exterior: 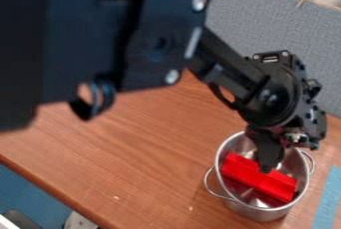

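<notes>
A silver metal pot point(298, 194) with thin wire handles stands on the wooden table at the lower right. A long red block point(256, 177) lies inside it. My black gripper point(281, 146) hangs over the back of the pot, above the red block, with the arm reaching in from the upper left. Its fingertips are dark and partly hidden, so their spread is hard to see.
The wooden table point(107, 163) is clear to the left. A blue tape strip point(328, 203) lies right of the pot, and a grey wall point(266, 19) runs along the back.
</notes>
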